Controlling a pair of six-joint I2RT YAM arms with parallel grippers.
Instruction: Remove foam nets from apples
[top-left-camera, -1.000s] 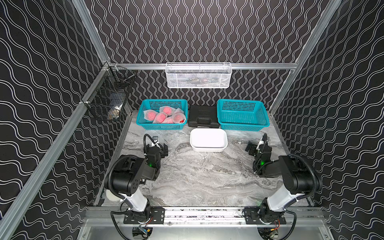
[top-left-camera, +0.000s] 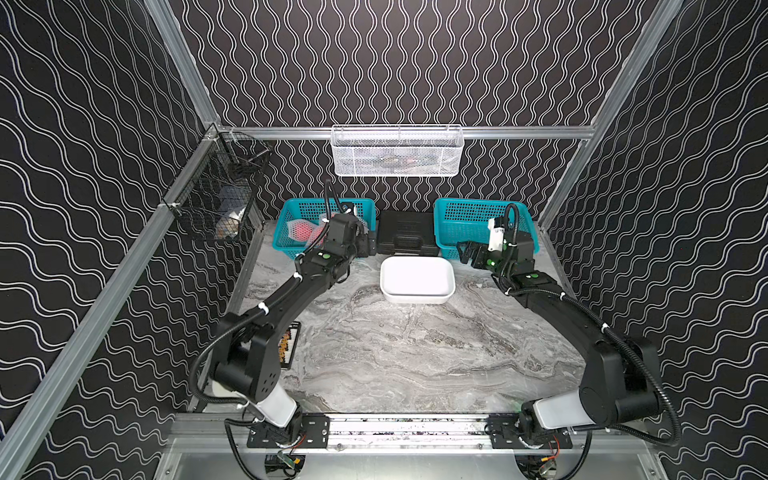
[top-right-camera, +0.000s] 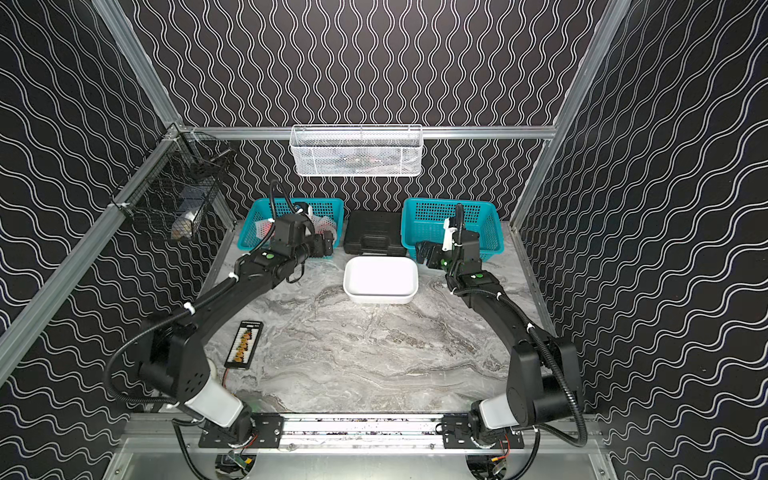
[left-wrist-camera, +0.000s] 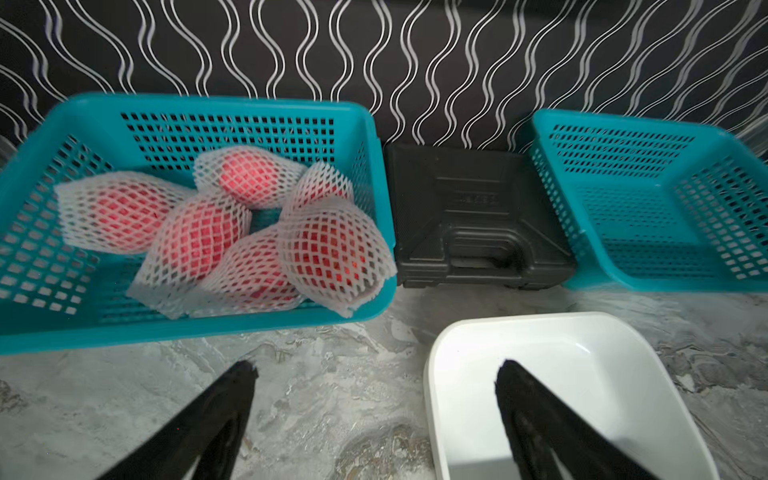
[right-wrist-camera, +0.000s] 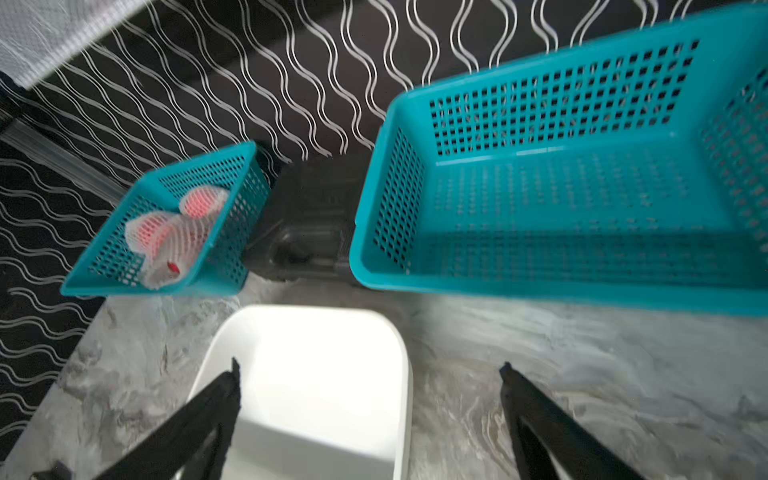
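Several red apples, each in a white foam net, lie together in the left teal basket (left-wrist-camera: 264, 325). The nearest netted apple (left-wrist-camera: 332, 252) rests against that basket's front right corner in the left wrist view. My left gripper is open above the table, in front of the basket, nothing between its fingers. The right teal basket (right-wrist-camera: 480, 292) is empty. My right gripper also stands open and empty, with the white tray (right-wrist-camera: 320, 320) below its left finger (right-wrist-camera: 212, 412). In the top left view the left arm covers part of the apples.
A black case (left-wrist-camera: 472, 216) fills the gap between the two baskets. A white wire basket (top-left-camera: 397, 152) hangs on the back wall. On the left lies a small dark board (top-right-camera: 243, 344). The middle and front of the table (top-left-camera: 424, 352) are clear.
Both arms have reached forward toward the back of the table, the left to the apples' basket and the right to the empty one. The apples, baskets and tray have not visibly moved.
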